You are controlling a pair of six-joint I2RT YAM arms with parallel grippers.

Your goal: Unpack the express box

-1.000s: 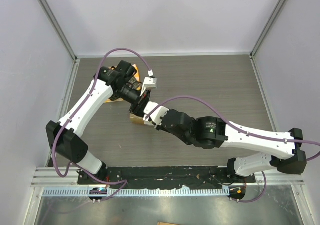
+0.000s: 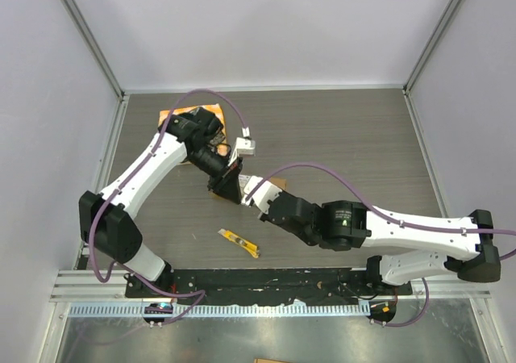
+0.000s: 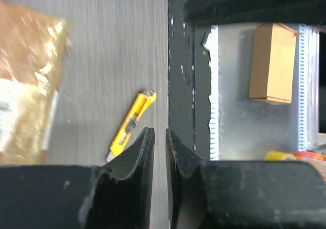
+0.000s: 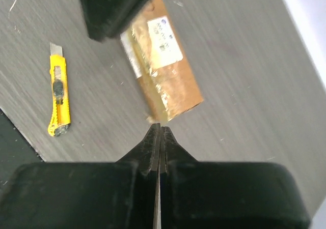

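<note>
The yellow utility knife (image 2: 239,243) lies loose on the table, in front of both hands and outside their fingers. Its bare blade shows in the right wrist view, beside the handle of the knife (image 4: 59,91). My right gripper is shut, fingertips together, holding nothing. Between the fingertips of my left gripper there is a narrow, empty gap. The brown taped express box (image 4: 186,89) with a white label lies on the table under the hands; in the top view the arms cover most of this box (image 2: 278,182).
A patterned orange item (image 2: 219,113) lies at the back left, partly behind the left arm. Beyond the table's front edge, a small cardboard box (image 3: 271,61) shows in the left wrist view. The table's back right and right are clear.
Close to my left gripper, the fingers of my right gripper shut without catching the yellow utility knife. The knife was not to be seen in the top view; now it lies on the table. The hands have moved slightly apart.
</note>
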